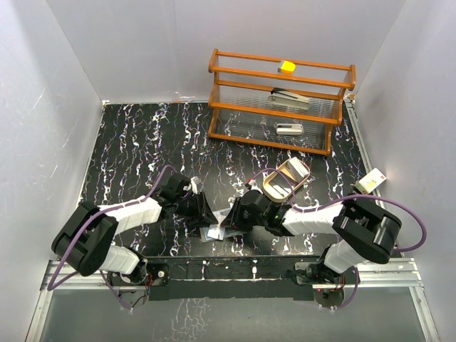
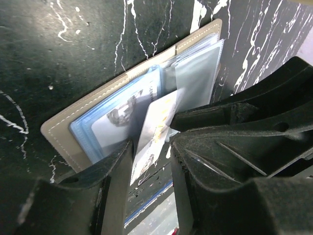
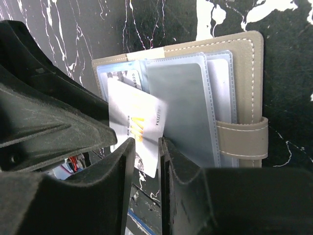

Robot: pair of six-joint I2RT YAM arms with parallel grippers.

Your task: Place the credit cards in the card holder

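The white VIP credit card [image 2: 156, 123] slants across the beige card holder [image 2: 98, 99], outside its clear sleeves and tipped up on edge. In the right wrist view the card [image 3: 140, 115] covers part of the left sleeves; its lower end hangs past the holder's [image 3: 248, 73] near edge. My left gripper is open around the card's lower end, a gap between its fingers. My right gripper is open but narrowed, its fingertips close to the card's right edge. From above, both grippers hide much of the holder and card [image 1: 214, 232].
Another card [image 2: 120, 117] sits in a blue-edged sleeve of the holder. A beige oval container [image 1: 276, 192] stands behind the right arm. At the back is a wooden rack [image 1: 271, 146] with staplers; a small box [image 1: 370, 181] lies far right. The left rear table is clear.
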